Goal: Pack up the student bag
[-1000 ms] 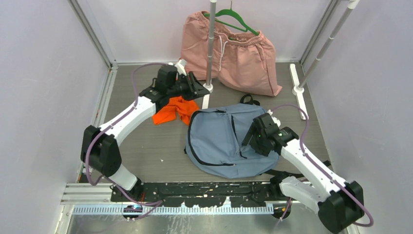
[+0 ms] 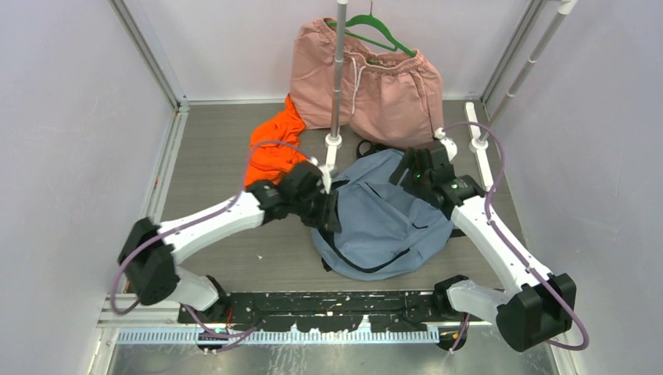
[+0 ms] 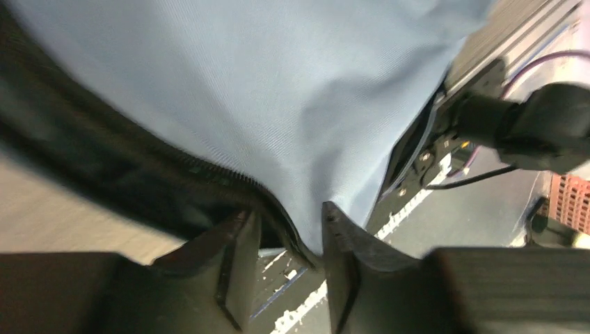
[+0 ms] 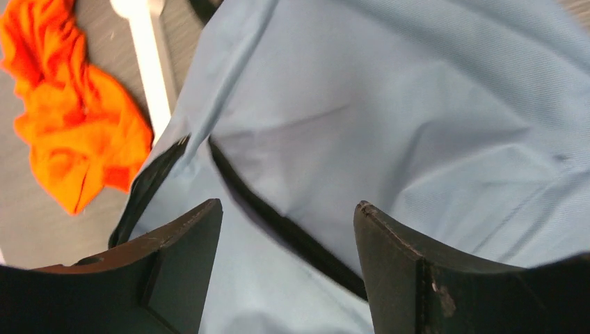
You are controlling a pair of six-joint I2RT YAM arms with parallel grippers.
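The blue-grey bag (image 2: 383, 234) lies flat on the floor with black zippers and straps. My left gripper (image 2: 324, 219) is at its left zippered edge; in the left wrist view the zipper edge (image 3: 271, 202) runs down between the fingers, and whether they pinch it is unclear. My right gripper (image 2: 406, 176) hangs over the upper right of the bag, fingers apart, with bag fabric (image 4: 299, 167) and a black zipper seen between them.
An orange cloth (image 2: 274, 148) lies behind the left arm. Pink shorts (image 2: 391, 101) on a green hanger rest at the back, beside metal poles (image 2: 338, 94) on white feet. The floor left of the bag is clear.
The left gripper came from the back to the bag's left edge. The right gripper moved back. The bag shifted and turned.
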